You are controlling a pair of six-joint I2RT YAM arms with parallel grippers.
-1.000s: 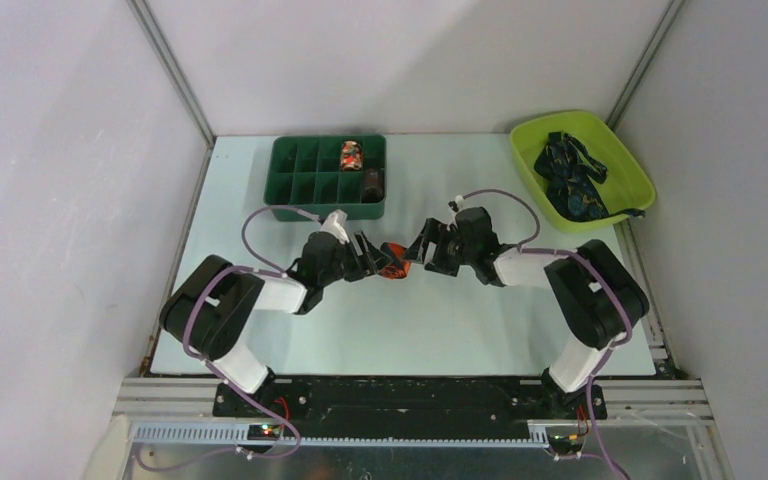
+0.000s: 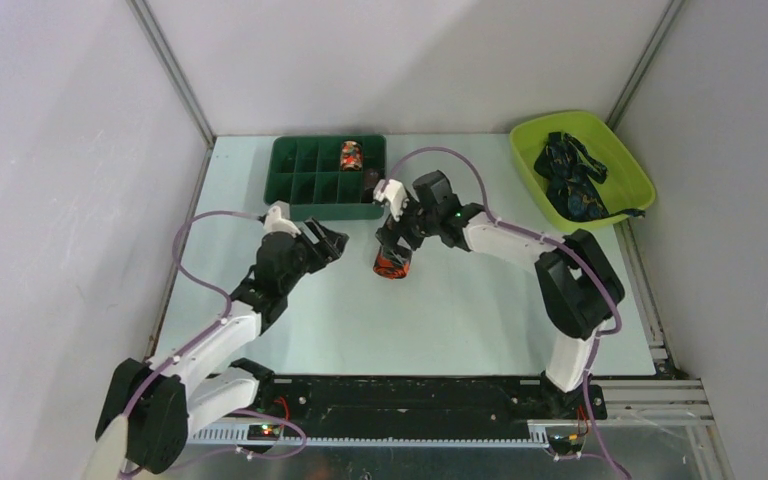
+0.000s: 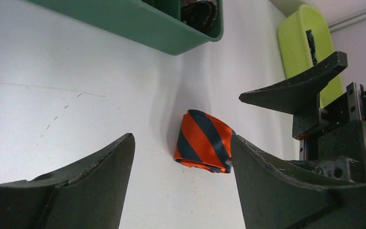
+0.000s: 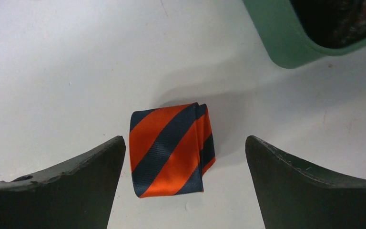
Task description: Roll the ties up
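An orange and navy striped tie (image 4: 166, 151), rolled into a short bundle, lies on the white table by itself; it shows as the striped roll (image 2: 392, 265) in the top view. My right gripper is over it, fingers apart, with the roll below and between its fingers, untouched as far as shows. Left of the roll, clear of it, my left gripper has its fingers spread with nothing held. Dark blue patterned ties (image 2: 572, 178) lie loose in the green basin (image 2: 527, 135) at the back right.
The dark green divided box (image 2: 310, 212) stands at the back, close beyond the roll. Its compartments hold a colourful rolled tie (image 2: 351, 156) and a dark brown one (image 2: 371, 182); several others are empty. The front of the table is clear.
My left arm has drawn back to the left, away from the rolled tie. My right gripper has moved left and now stands over the roll. The roll stays in place.
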